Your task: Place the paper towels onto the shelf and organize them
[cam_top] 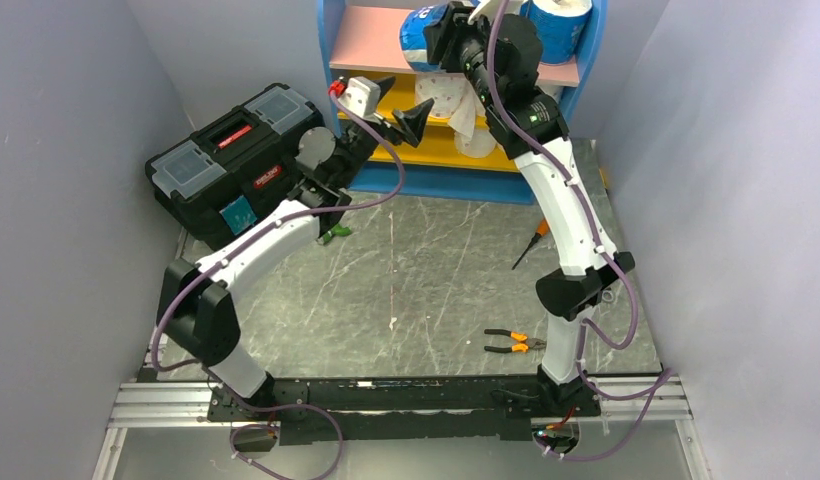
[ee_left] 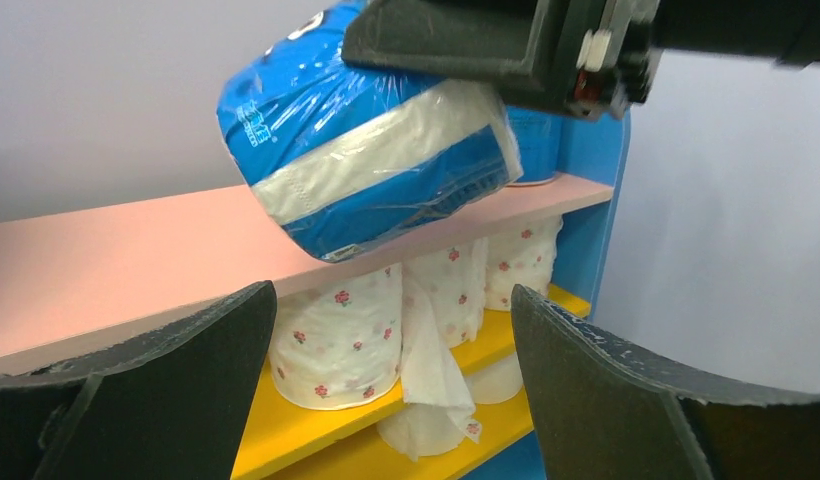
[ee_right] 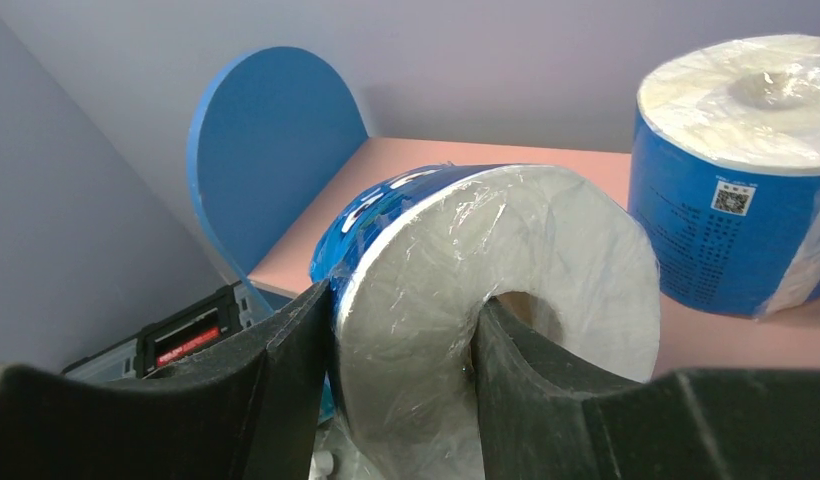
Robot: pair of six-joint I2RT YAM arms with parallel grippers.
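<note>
A blue-wrapped paper roll (ee_left: 386,150) is tilted over the pink top shelf (cam_top: 371,38), its lower side hanging past the shelf's front edge in the left wrist view. My right gripper is shut on its wall, one finger outside and the other in the core hole. A second blue roll (ee_right: 741,215) stands upright at the shelf's right end. Below the top board, several white flowered rolls (ee_left: 336,340) sit on the yellow shelf. In front of the shelf my left gripper (cam_top: 402,103) is open and empty, its fingertips spread apart.
A loose paper sheet (ee_left: 436,370) hangs over the yellow shelf's edge. The black toolbox (cam_top: 236,165) stands left of the shelf, near my left arm. Pliers (cam_top: 516,341) and a screwdriver (cam_top: 532,243) lie on the floor; its middle is clear.
</note>
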